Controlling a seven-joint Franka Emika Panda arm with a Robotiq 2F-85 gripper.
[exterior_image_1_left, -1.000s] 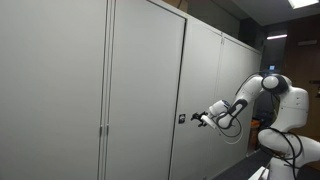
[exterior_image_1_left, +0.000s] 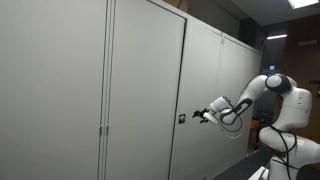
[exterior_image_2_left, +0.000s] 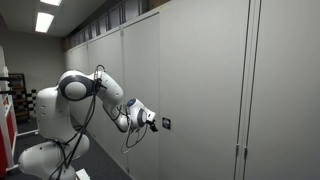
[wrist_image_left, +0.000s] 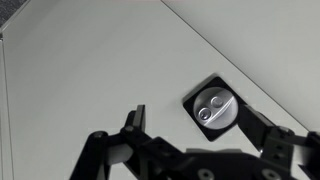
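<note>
A small square black plate with a round silver latch (wrist_image_left: 212, 106) is set in a pale grey cabinet door (wrist_image_left: 100, 60), close to a door seam. In exterior view 1 this latch (exterior_image_1_left: 182, 118) appears as a dark square just left of my gripper (exterior_image_1_left: 203, 116). From exterior view 2, the latch (exterior_image_2_left: 166, 123) sits just right of the gripper (exterior_image_2_left: 151, 122). My gripper is open, its fingers apart at the bottom of the wrist view. The latch shows between and beyond them, with nothing held; whether the fingertips touch the door is unclear.
Tall grey cabinet doors (exterior_image_1_left: 145, 90) form a flat wall across the scene, all closed. Another door pair has small handles (exterior_image_1_left: 103, 130) farther left. My arm's base (exterior_image_1_left: 295, 155) stands at the right. Open room lies behind it.
The gripper has shifted slightly up and to the right in exterior view 1, a little away from the latch. Doors and latch look unchanged.
</note>
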